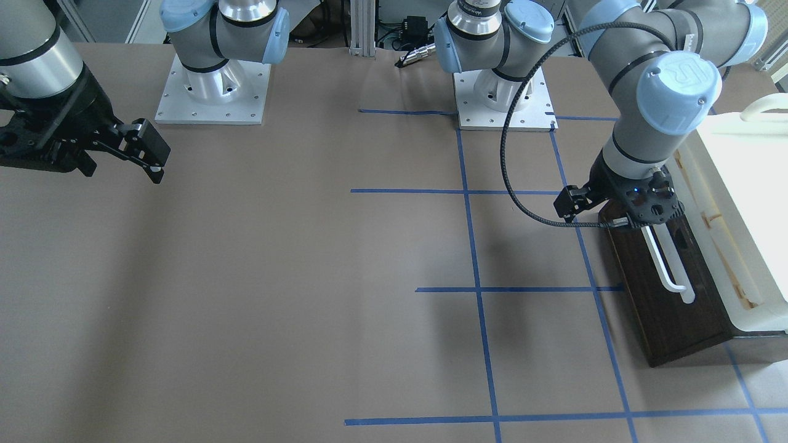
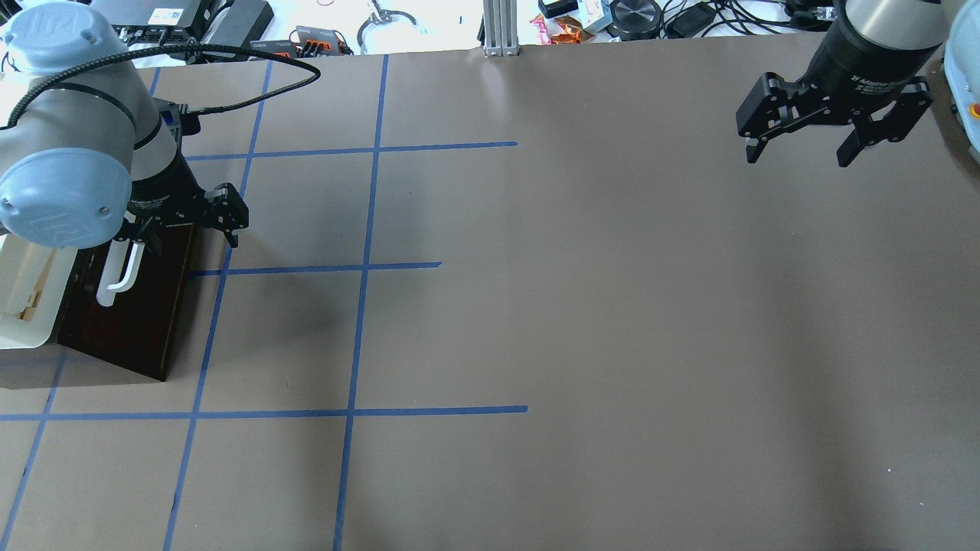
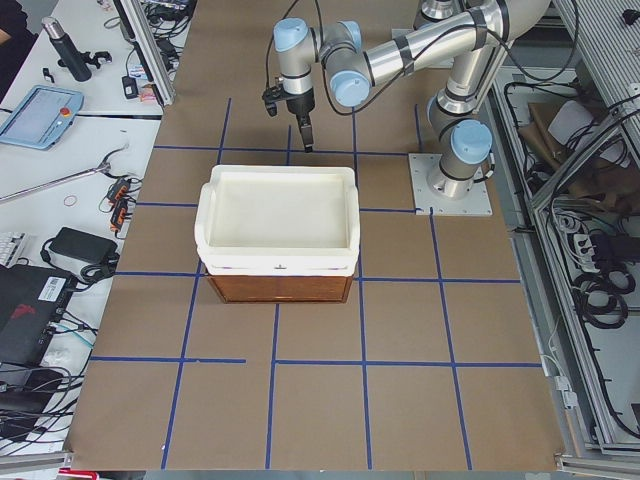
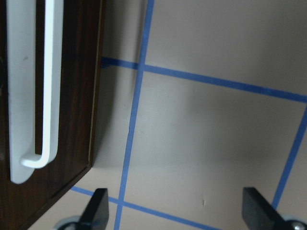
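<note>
A dark wooden box (image 1: 650, 317) with a white horizontal handle (image 1: 663, 280) on its side carries a white plastic bin (image 3: 277, 220). My gripper (image 2: 188, 234) hangs just above the box's handle side, seen also in the front view. In the left wrist view its two fingertips are spread wide at the bottom corners, open with nothing between, and the handle (image 4: 50, 96) runs along the left of that view, beside bare taped floor.
A second gripper (image 2: 827, 119) hangs over the far side of the table. Other arm bases stand at the back. The middle of the table, marked with blue tape (image 1: 476, 243), is clear.
</note>
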